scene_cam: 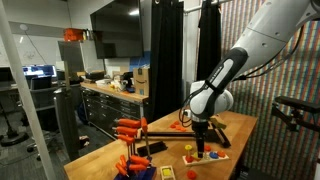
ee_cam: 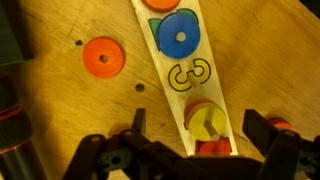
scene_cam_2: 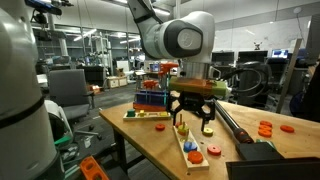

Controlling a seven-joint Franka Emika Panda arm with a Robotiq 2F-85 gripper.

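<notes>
My gripper is open above a pale wooden strip (ee_cam: 170, 77) marked with a 3. Its two fingers stand on either side of the strip, with a yellow piece (ee_cam: 208, 122) on the strip between them in the wrist view. Red shows beside and below that yellow piece. Farther up the strip lie a blue disc (ee_cam: 179, 36) and, cut off by the frame edge, an orange-red disc (ee_cam: 161, 3). In exterior view 2 the gripper (scene_cam_2: 193, 114) hangs over the far end of the strip (scene_cam_2: 197, 172). Whether a finger touches the yellow piece, I cannot tell.
A loose red disc (ee_cam: 103, 57) lies left of the strip; another red piece (ee_cam: 281, 124) is partly hidden by the right finger. A stand with orange pieces (scene_cam: 128, 130) rises left of the arm. Dark bars (scene_cam: 175, 135) lie behind the strip.
</notes>
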